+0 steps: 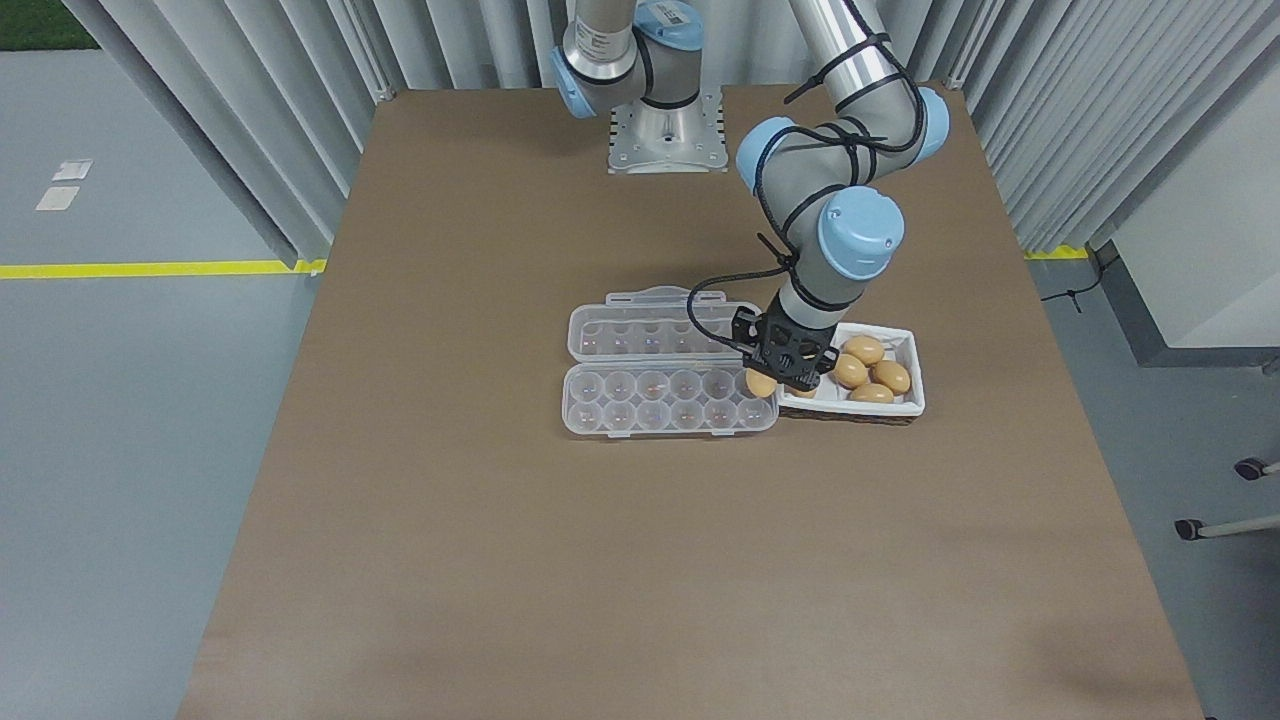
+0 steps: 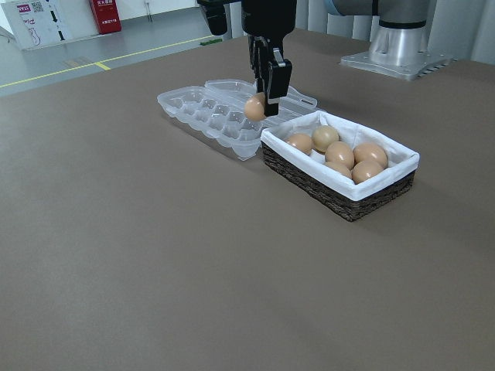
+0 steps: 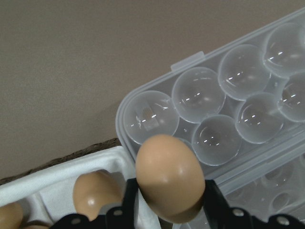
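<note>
My gripper (image 2: 264, 107) is shut on a brown egg (image 3: 169, 179), held in the air above the right end of the clear plastic egg tray (image 1: 648, 408), near where it meets the basket. In the wrist view the tray's cups (image 3: 198, 95) are empty beneath the egg. The white-lined wicker basket (image 2: 340, 197) holds several more brown eggs (image 1: 885, 374) and sits to the right of the tray in the front view.
The tray's lid (image 1: 648, 336) lies open behind it. My own arm's base (image 1: 666, 150) stands at the back of the table (image 1: 600, 576). The table's front and left areas are clear.
</note>
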